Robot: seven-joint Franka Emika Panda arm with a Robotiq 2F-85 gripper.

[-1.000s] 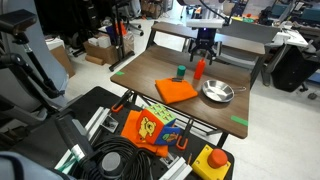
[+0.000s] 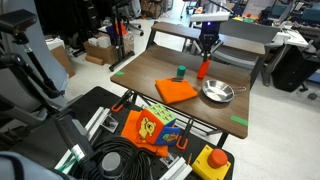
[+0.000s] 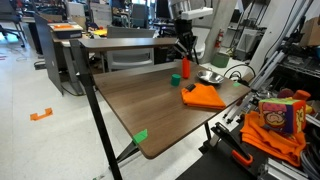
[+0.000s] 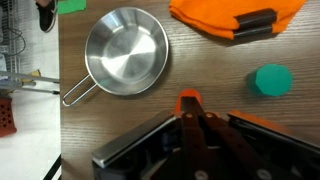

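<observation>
A tall red bottle-like object (image 2: 203, 69) stands near the back of the wooden table, left of a metal pan (image 2: 217, 91). Right above its top is my gripper (image 2: 207, 53), pointing down and shut, with nothing seen between its fingers. From the wrist, the red object's top (image 4: 188, 94) peeks out just beyond the fingertips, and the rest is covered by the gripper; whether they touch I cannot tell. A green cup-like object (image 4: 271, 80) and an orange cloth (image 4: 215, 12) lie to the side, with a dark item (image 4: 255, 25) on the cloth.
The pan's handle (image 4: 78, 92) sticks out toward the table edge. Bare wood (image 3: 140, 105) covers the table's other half. Off the table are a colourful printed cube (image 2: 150, 127) and a yellow box with a red button (image 2: 212, 163). A shelf (image 2: 225, 40) runs behind.
In exterior view 1, the gripper has shifted a little to the right above the red object. The red object also appears slightly farther right than before. Pan, cup and cloth are unmoved.
</observation>
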